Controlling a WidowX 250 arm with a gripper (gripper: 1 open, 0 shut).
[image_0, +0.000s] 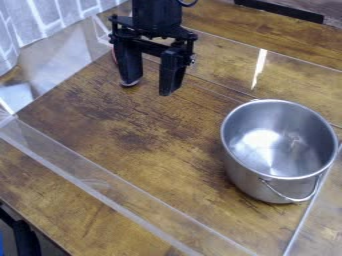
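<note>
A black gripper (148, 72) hangs over the back middle of the wooden table, its two fingers spread apart and open, with nothing visible held between them. Behind its left finger stands a small can-like object (130, 78) with some red and silver, partly hidden by the gripper. A large steel pot (278, 140) with a wire handle stands at the right.
Clear plastic barriers edge the wooden work area (120, 140) along the front left and right. Crumpled translucent material (40, 40) lies at the back left. The middle and front of the table are clear.
</note>
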